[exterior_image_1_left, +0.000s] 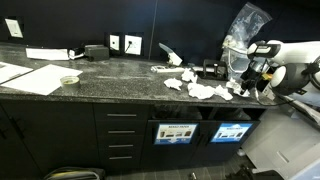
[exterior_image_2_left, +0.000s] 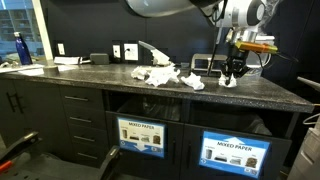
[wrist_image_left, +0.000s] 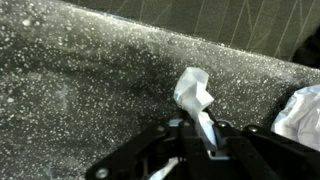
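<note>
A piece of crumpled white paper (wrist_image_left: 193, 92) pokes out from between the fingers of my gripper in the wrist view, and the gripper is shut on it. In exterior view 2 my gripper (exterior_image_2_left: 231, 76) points down at the right part of the dark countertop, with the held paper (exterior_image_2_left: 228, 83) at its tips, low over or touching the surface; I cannot tell which. Another crumpled white paper (wrist_image_left: 300, 117) lies to the right in the wrist view. Several more crumpled papers (exterior_image_2_left: 160, 75) are strewn along the counter to the left.
Below the counter are two open compartments with signs reading "MIXED PAPER", a left sign (exterior_image_2_left: 141, 136) and a right sign (exterior_image_2_left: 233, 153). A roll of tape (exterior_image_1_left: 70, 80) and flat white sheets (exterior_image_1_left: 42, 78) lie far left. The front counter edge is bare on the right.
</note>
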